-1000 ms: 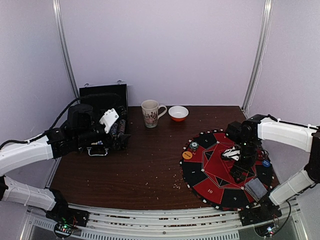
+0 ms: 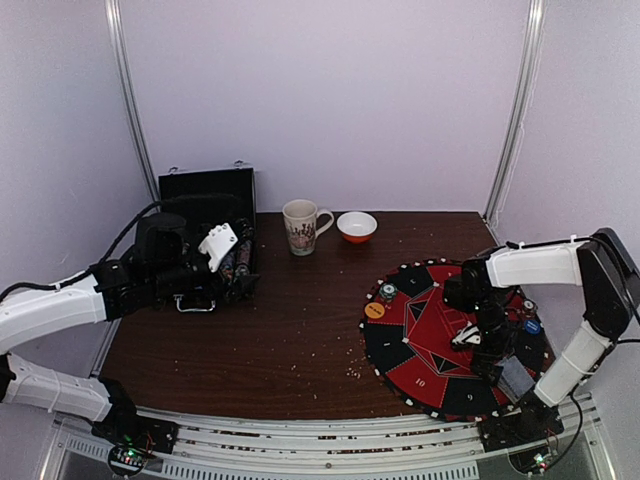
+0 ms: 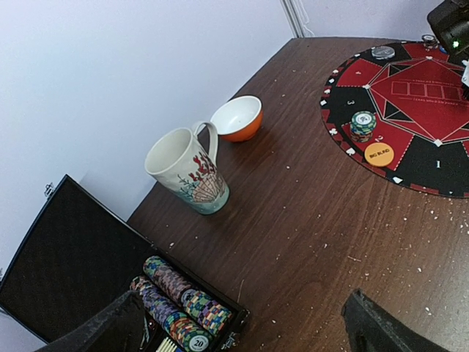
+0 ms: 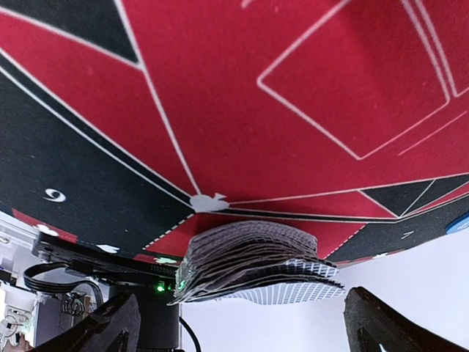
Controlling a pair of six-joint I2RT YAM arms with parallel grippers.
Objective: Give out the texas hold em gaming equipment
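Note:
The round red and black poker mat (image 2: 420,379) lies at the right of the table. On its near right edge rests a fanned deck of grey-backed cards (image 2: 515,379). My right gripper is open, its fingers on either side of the deck (image 4: 249,257) but not touching it in the right wrist view. Over the open chip case (image 2: 205,185) at the left, my left gripper stands open and empty. Rows of chips (image 3: 176,315) lie in that case. A chip stack (image 3: 363,123) and the orange big blind button (image 3: 379,154) sit on the mat.
A mug (image 2: 302,228) and a small orange and white bowl (image 2: 356,227) stand at the back middle. A blue button (image 2: 532,327) lies on the mat's right side. Between case and mat, the brown table (image 2: 270,340) is clear.
My right gripper has moved toward the near edge of the mat, onto the card deck. The left arm and the other objects have stayed in place.

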